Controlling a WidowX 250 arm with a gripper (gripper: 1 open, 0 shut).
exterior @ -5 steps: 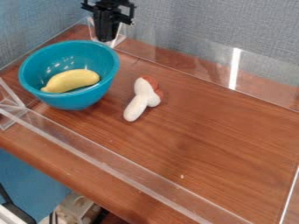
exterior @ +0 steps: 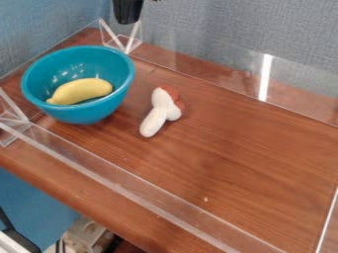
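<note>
A yellow banana (exterior: 82, 91) lies inside a teal bowl (exterior: 110, 70) on the left of the wooden table. Right of the bowl rests a white plush toy (exterior: 154, 118) with a red-orange patch at its upper end. My black gripper (exterior: 128, 10) is at the top edge of the view, above and behind the bowl, mostly cropped. Its fingertips cannot be made out clearly.
Clear plastic walls edge the table, with clear brackets (exterior: 11, 126) at the left. The right half of the table is bare. A blue textured wall stands behind.
My gripper has risen and moved slightly, now mostly out of the top of the view. The bowl, banana and toy have not moved.
</note>
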